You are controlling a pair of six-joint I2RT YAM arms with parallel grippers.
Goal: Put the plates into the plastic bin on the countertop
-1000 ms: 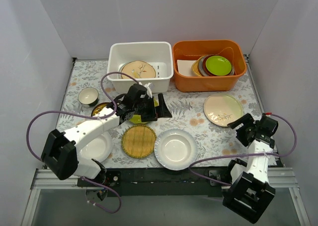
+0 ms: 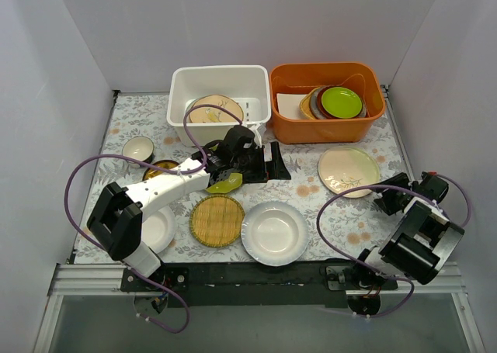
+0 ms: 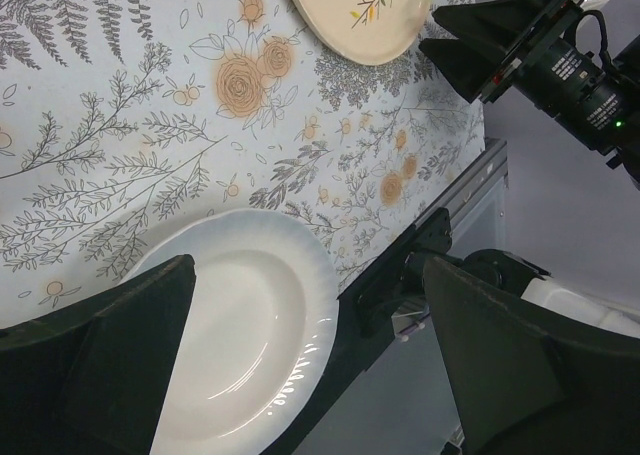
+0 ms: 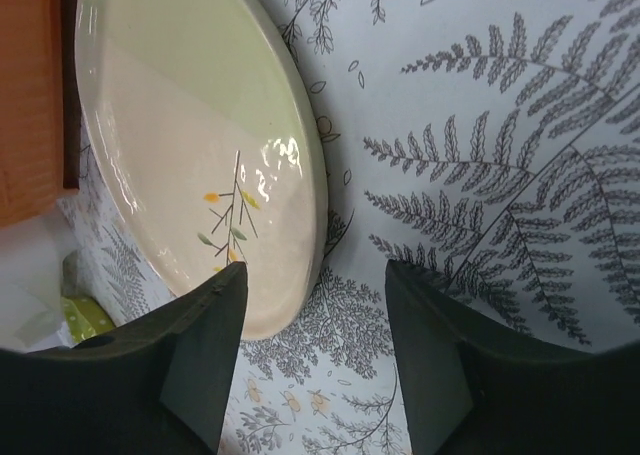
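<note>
A cream plate (image 2: 348, 171) with a sprig pattern lies flat at the right of the counter. Just to its right, my right gripper (image 2: 387, 191) is open; in the right wrist view the plate's rim (image 4: 312, 200) appears beyond the gap between the fingers, with nothing held. My left gripper (image 2: 278, 165) hovers near the middle, also open and empty. The white plastic bin (image 2: 180, 109) at the back has a cream plate (image 2: 217, 111) inside. Beside it, the orange bin (image 2: 284, 130) contains several plates, a green one (image 2: 342, 102) on top.
Toward the front lie a white plate (image 2: 275, 233) and a yellow woven-look plate (image 2: 217, 220). A yellow-green plate (image 2: 226, 183) sits partly under my left arm, another white plate (image 2: 159, 229) beside it. A small bowl (image 2: 138, 150) stands left. Walls close in both sides.
My right gripper has shifted right, slightly away from the cream plate's edge, and its arm has swung right. The left gripper moved a little right. The plates have not moved.
</note>
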